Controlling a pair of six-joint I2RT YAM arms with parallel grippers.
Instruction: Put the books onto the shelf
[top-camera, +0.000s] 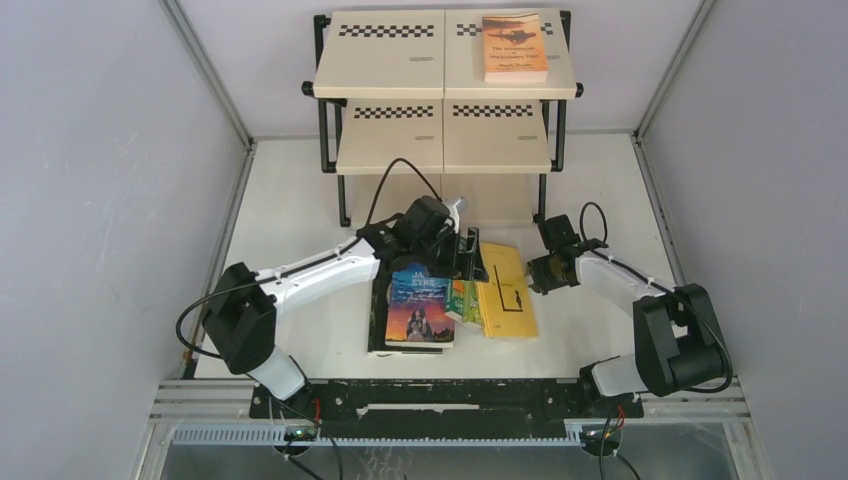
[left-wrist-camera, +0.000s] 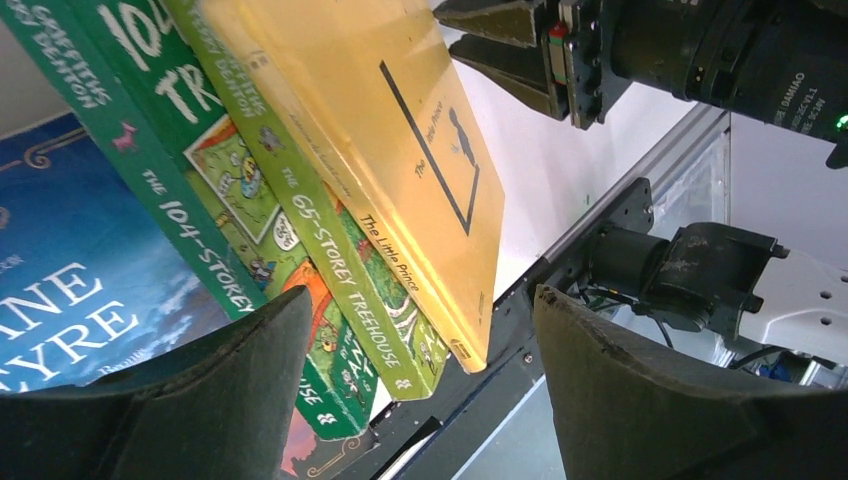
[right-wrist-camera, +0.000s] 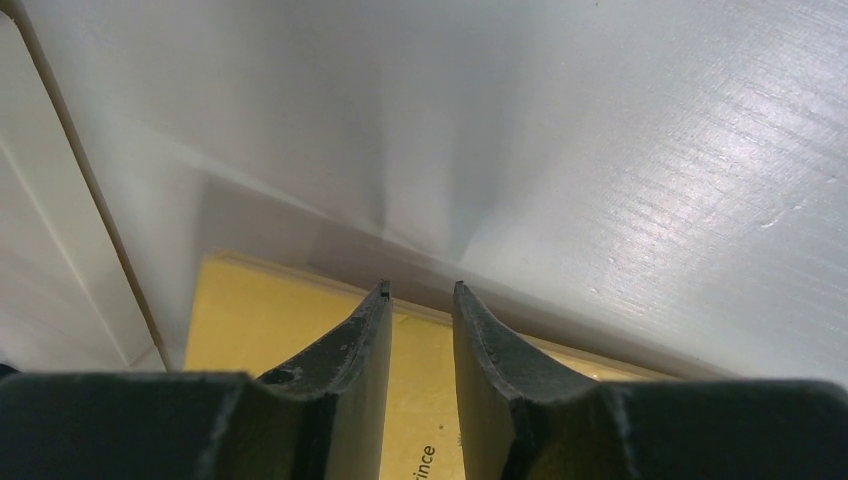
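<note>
The yellow book The Little Prince (top-camera: 508, 300) lies partly on the green 65-Storey Treehouse book (left-wrist-camera: 345, 260), which rests over the darker green 104-Storey book (left-wrist-camera: 190, 215). Left of these is the blue Jane Eyre book (top-camera: 418, 310), on top of a dark book or file (top-camera: 378, 320). My left gripper hangs open over the green and yellow books, fingers wide apart and empty. At the yellow book's right edge stands my right gripper; a narrow gap shows between its fingers, with nothing seen gripped. Whether they touch the cover cannot be told.
A three-tier cream shelf (top-camera: 390, 135) stands at the back, with an orange Huckleberry Finn book (top-camera: 515, 48) on its top right. Free white table (top-camera: 600, 330) lies right of the books and also at the left. Grey walls enclose both sides.
</note>
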